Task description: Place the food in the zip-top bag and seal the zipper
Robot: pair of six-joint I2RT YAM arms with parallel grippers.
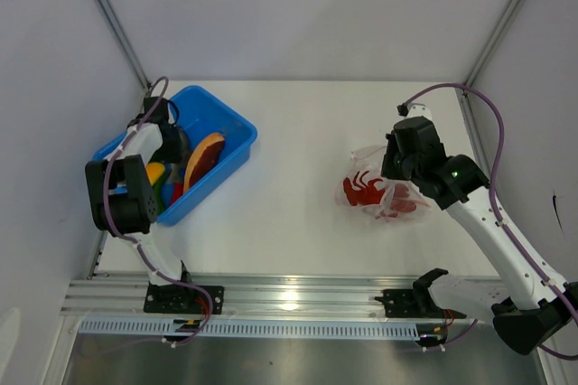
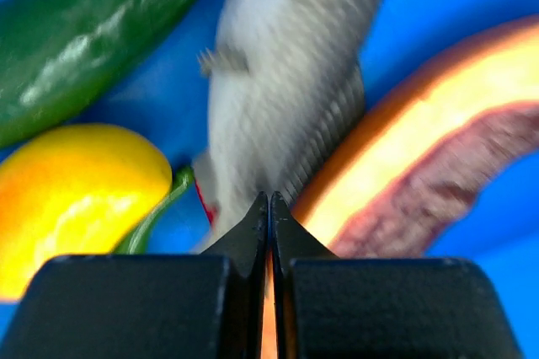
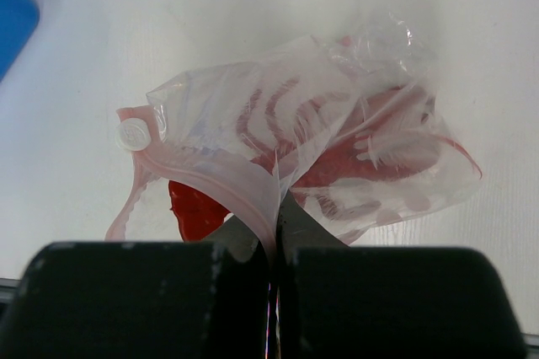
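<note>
A grey fish (image 2: pixel 290 81) lies in the blue bin between a green vegetable and a hot-dog-like bun. At its tail end my left gripper is shut, its fingertips together and nothing between them; the fish lies beyond the tips. The zip top bag (image 3: pixel 290 115) rests on the table, with red food (image 3: pixel 198 211) inside, including a crab- or lobster-like piece. My right gripper is shut on the pink zipper edge of this bag. From above, the left arm covers part of the bin.
The blue bin (image 1: pixel 237 164) stands at the table's left. It also holds a yellow fruit (image 2: pixel 80 195), a green vegetable (image 2: pixel 93 30), the bun (image 2: pixel 370 152) and a green stem (image 2: pixel 160 216). Bare white table (image 1: pixel 289 159) separates bin and bag.
</note>
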